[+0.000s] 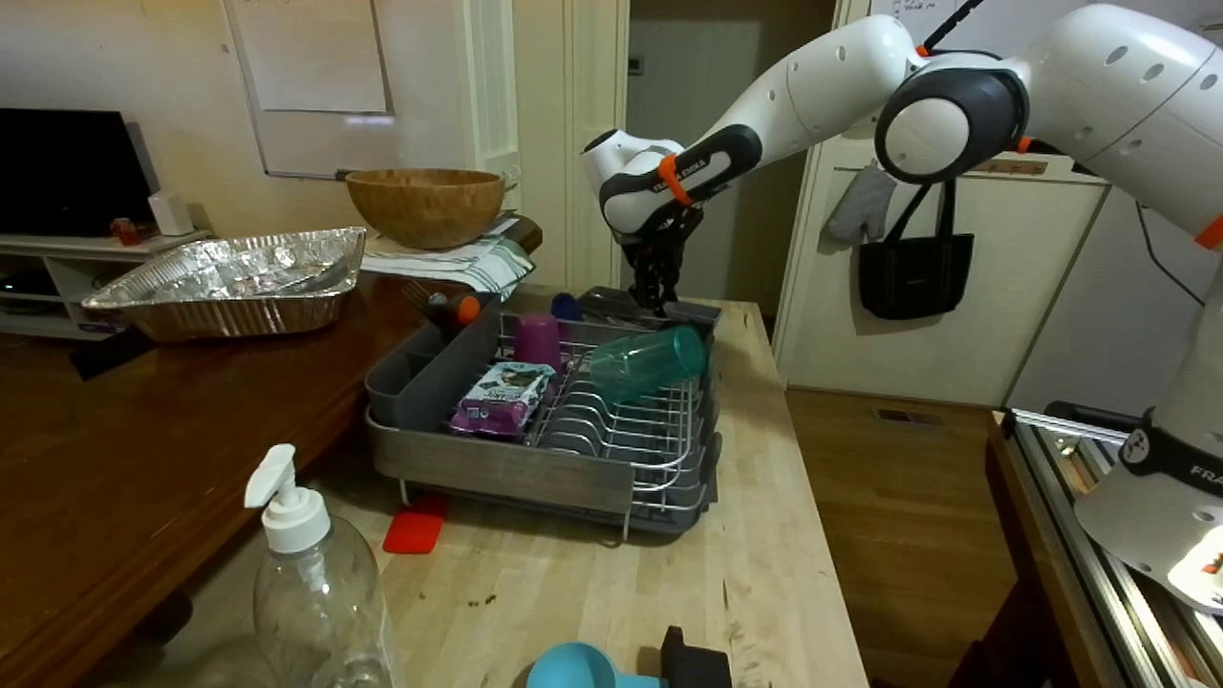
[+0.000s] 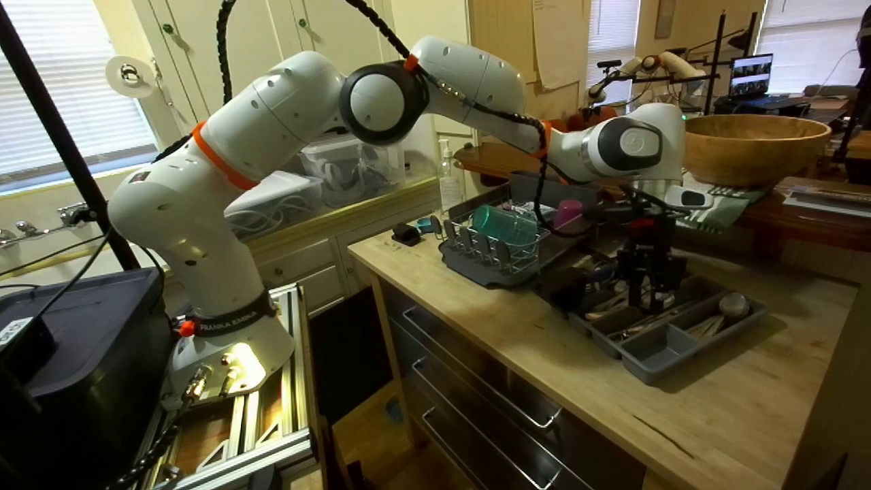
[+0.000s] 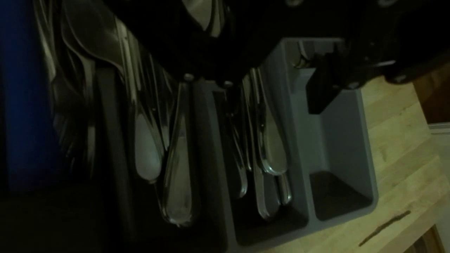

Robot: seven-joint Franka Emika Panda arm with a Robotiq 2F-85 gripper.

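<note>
My gripper (image 2: 650,295) points down over the grey cutlery tray (image 2: 694,347) at the far end of the counter. In the wrist view its dark fingers stand apart above the tray, and no object can be made out held between them. Metal utensil handles (image 3: 273,147) lie in a narrow compartment below the gap. To their left, another compartment holds more cutlery (image 3: 179,185). The small compartment (image 3: 337,139) at the right looks mostly empty near its front. Dim light and the gripper's dark parts hide much of the upper tray.
Beside the tray stands a dish rack (image 1: 504,453) with a green cup (image 1: 648,365), a purple cup (image 1: 538,340) and a purple packet (image 1: 504,397). A wooden bowl (image 2: 755,147) sits on the higher table. Bare counter (image 2: 767,408) lies in front of the tray.
</note>
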